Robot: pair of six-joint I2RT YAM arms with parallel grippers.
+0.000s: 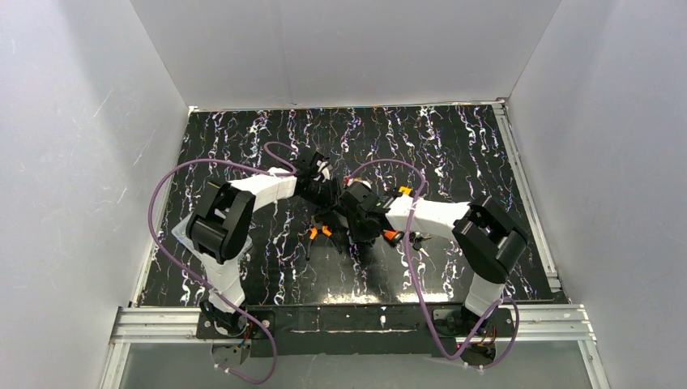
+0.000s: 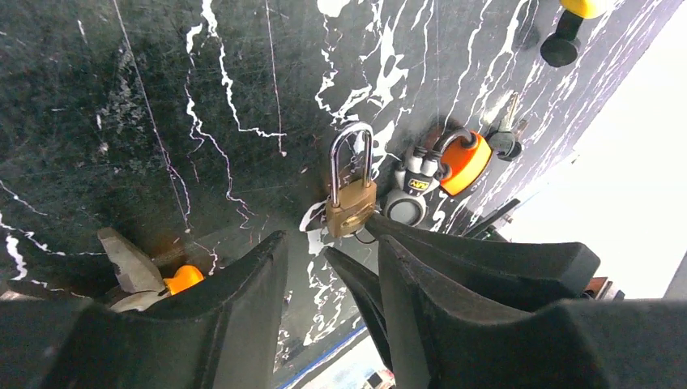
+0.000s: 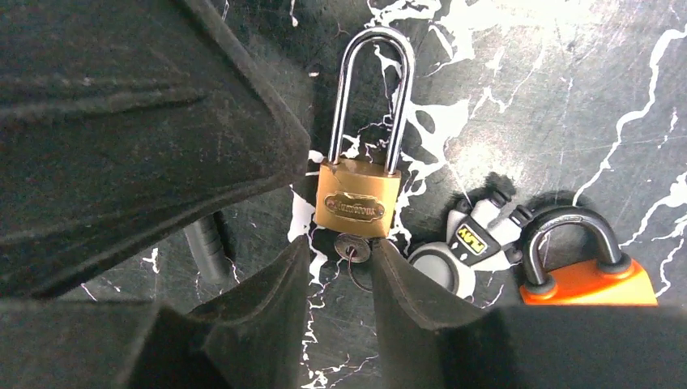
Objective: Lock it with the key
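Note:
A brass padlock with a tall steel shackle lies flat on the dark marbled table. Both shackle legs meet the body; whether they are latched cannot be told. A round key head with a thin wire ring sits at the body's bottom edge, its blade hidden. My right gripper is open, its fingertips either side of the key head with gaps showing. My left gripper stands open above the table, with the padlock beyond its fingertips in its own view. One dark left finger looms beside the padlock in the right wrist view.
Right of the padlock lie a small grey-white astronaut figure and an orange padlock. Loose keys rest farther off. Orange-handled pliers lie near the left gripper. Bare table shows left of the padlock.

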